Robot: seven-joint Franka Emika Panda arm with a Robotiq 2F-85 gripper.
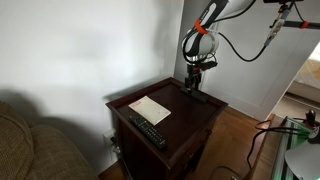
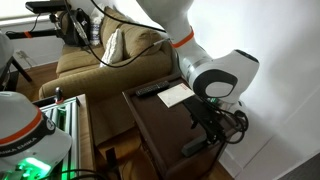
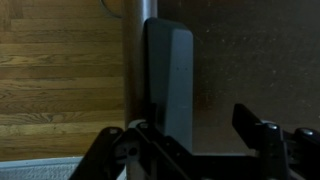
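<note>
Near the edge of the dark brown cabinet top (image 2: 150,115) lies a flat dark grey, oblong object (image 3: 180,85), also seen as a dark bar (image 2: 197,146) in exterior view 2. Just above that end of the top hangs my gripper, its fingers apart. In the wrist view, the left finger overlaps the object's near end, while bare brown surface shows between the object and the right finger. I see nothing held. Contact between finger and object cannot be made out.
A white sheet of paper (image 1: 150,108) and a black remote control (image 1: 148,132) lie on the same top. A white wall (image 1: 90,50) stands behind it. Wooden floor (image 3: 60,80) shows beyond the edge. A brown couch (image 2: 125,45) stands apart from the cabinet.
</note>
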